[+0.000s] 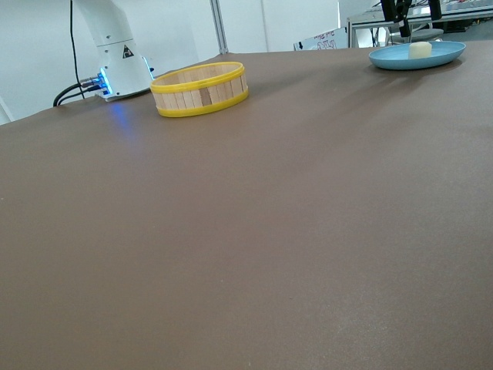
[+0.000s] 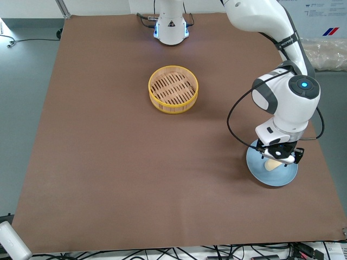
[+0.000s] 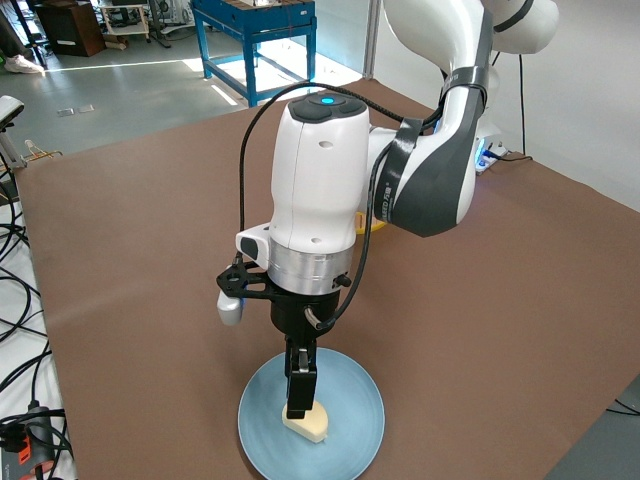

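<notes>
A pale yellow block sits on a light blue plate at the right of the table in the left view; in the right view the plate holds the block too. My black gripper hangs just over the block in the right view; whether its fingers are open or shut, or touching the block, I cannot tell. In the top view the plate is at the back right, with black fingers above it. A round wooden basket with yellow rims stands at the upper middle.
My white arm's base stands at the table's back edge with cables. The brown table is clear across its left and front. Cables run along the front edge beyond the table.
</notes>
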